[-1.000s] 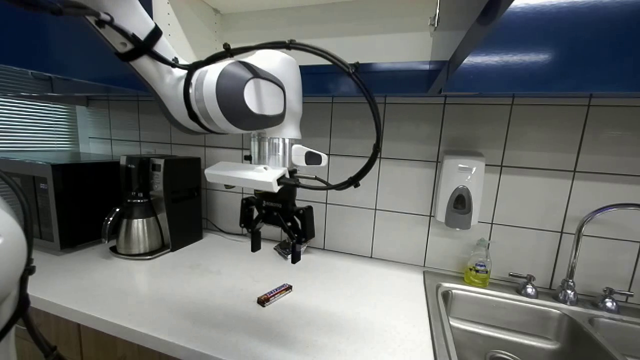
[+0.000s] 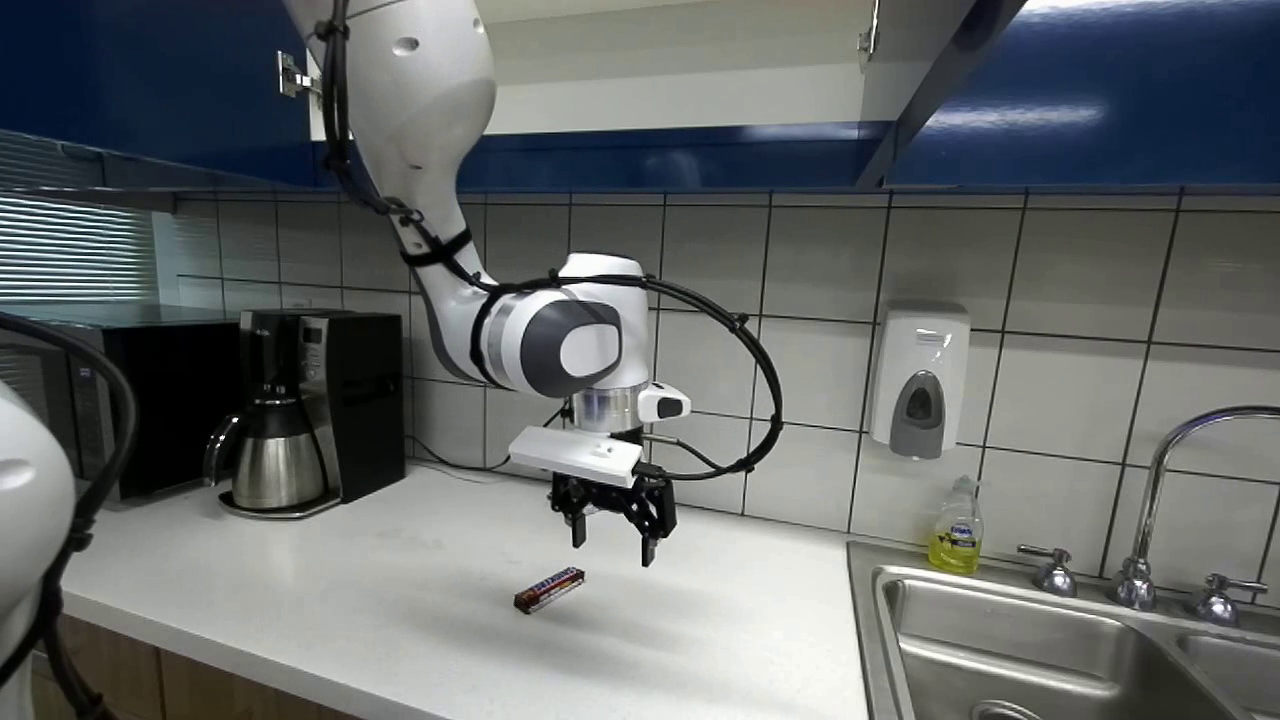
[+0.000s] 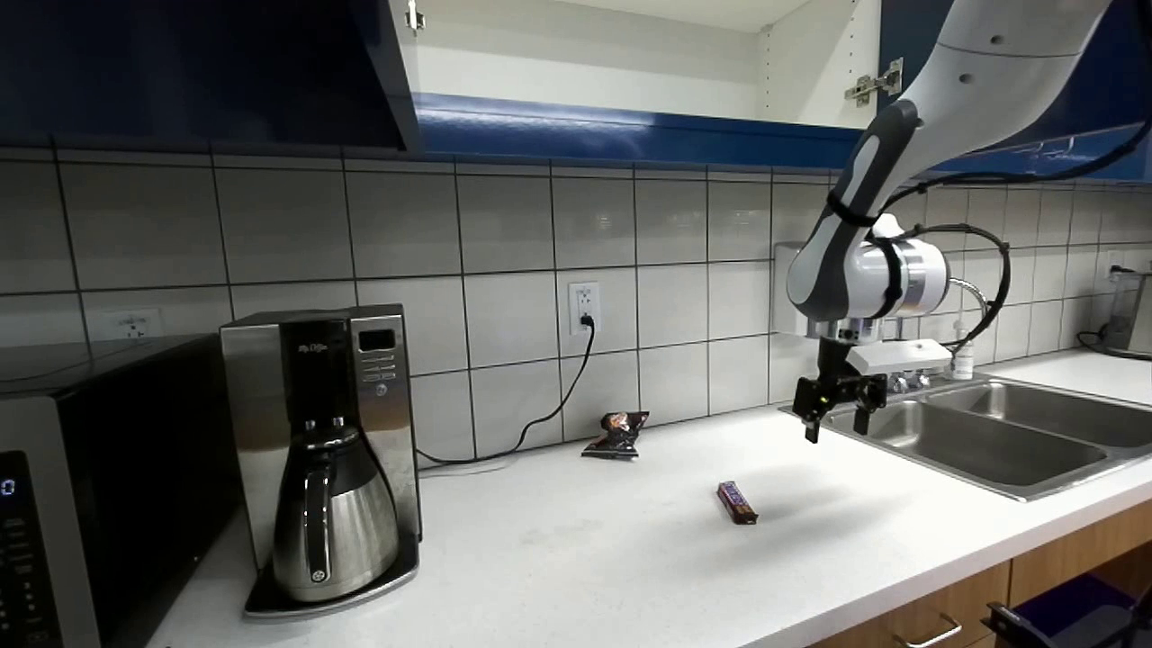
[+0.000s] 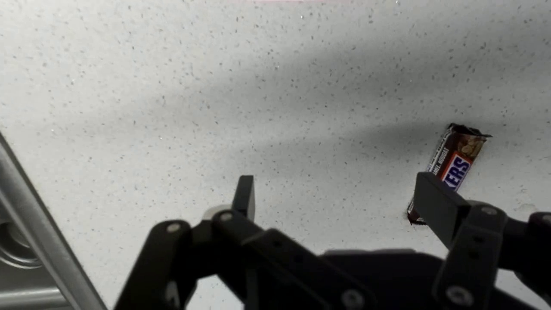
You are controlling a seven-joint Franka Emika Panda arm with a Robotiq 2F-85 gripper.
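A Snickers bar [image 2: 549, 589] in a brown wrapper lies flat on the white counter. Above the counter, behind the bar and toward the sink, hangs my gripper [image 2: 612, 547], its fingers spread open and empty. In exterior view 2 the gripper [image 3: 838, 430] is up and to the right of the bar [image 3: 737, 503]. From the wrist, the bar [image 4: 457, 160] shows on the right, its lower part partly covered by the right finger [image 4: 439, 206]; bare counter fills the gap between the fingers.
A crumpled dark packet [image 3: 617, 434] lies by the wall. The coffee maker [image 3: 324, 454] and microwave [image 3: 140, 475] stand at the left. To the right are a steel sink [image 2: 882, 648] and a dish soap bottle [image 2: 956, 534]. Counter around the bar is clear.
My gripper has moved down and to the right in exterior view 1, away from above the bar and farther back. The bar lies where it was, and the fingers stay open.
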